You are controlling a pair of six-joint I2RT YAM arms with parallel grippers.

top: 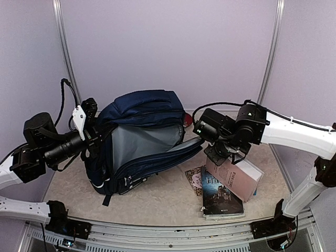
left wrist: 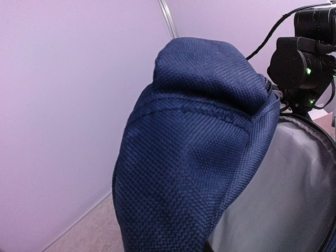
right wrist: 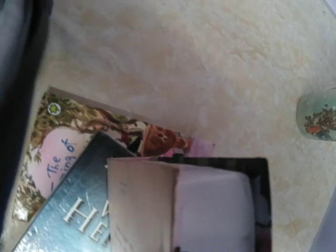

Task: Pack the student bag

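The navy backpack [top: 147,105] leans at centre left, its grey-lined main compartment [top: 139,144] gaping toward the front right. My left gripper [top: 107,132] is shut on the bag's left upper edge; in the left wrist view the blue fabric [left wrist: 194,157] fills the middle and hides most of the fingers. Right of the bag opening, my right gripper [top: 224,157] is shut on the edge of a pink book [top: 234,179], which hangs tilted above the other books. In the right wrist view the pink book [right wrist: 139,205] is at the bottom; the fingertips are hardly seen.
A dark blue book [top: 218,197] lies on the table, overlapping a flowered book [top: 194,180] beneath it. Behind the bag's right side shows something red [top: 187,120]. A greenish cylinder [right wrist: 317,115] stands at the right in the right wrist view. The front left table is clear.
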